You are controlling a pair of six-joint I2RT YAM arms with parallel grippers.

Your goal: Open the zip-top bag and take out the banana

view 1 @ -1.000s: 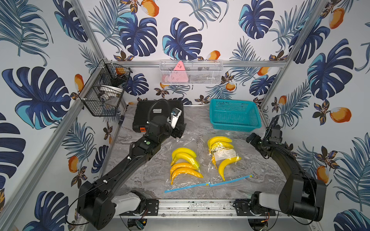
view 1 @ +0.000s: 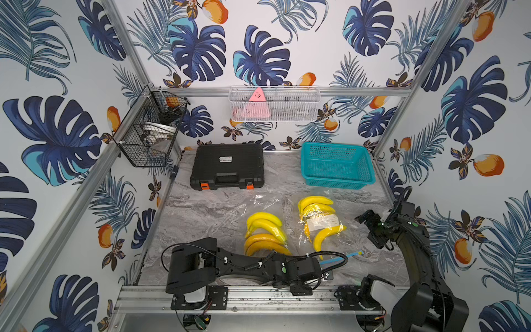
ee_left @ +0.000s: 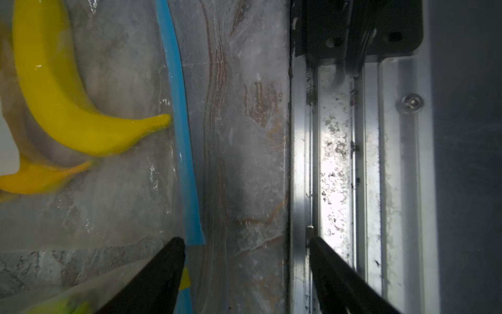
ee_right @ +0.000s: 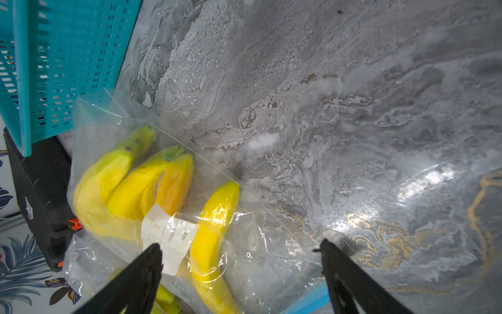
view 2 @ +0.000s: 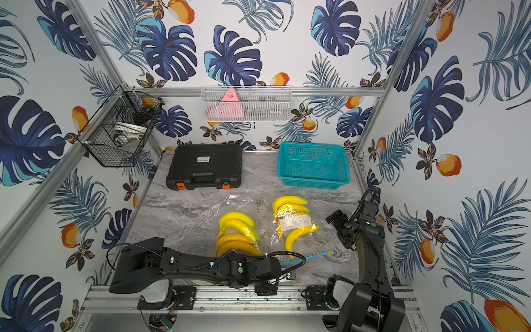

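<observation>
Two clear zip top bags lie flat on the table. The right bag (view 1: 323, 222) holds several yellow bananas and a white label; its loose banana (ee_right: 209, 246) lies nearest the blue zip strip (ee_left: 180, 130). The left bag (view 1: 265, 228) also holds several bananas, its lower end hidden behind my left arm. Over the table's front edge, my left gripper points down with its fingers apart and nothing between them; one finger (ee_left: 162, 274) appears close to the strip's corner. My right gripper hangs open and empty to the right of the right bag.
A teal basket (view 1: 338, 179) stands at the back right and a black case (view 1: 226, 163) at the back left. A metal rail (ee_left: 334, 172) runs along the front edge. Bare table lies left of the bags.
My left arm has swung from above the black case down to the front edge, now covering part of the left bag. The right arm has shifted only slightly. The bags look unmoved.
</observation>
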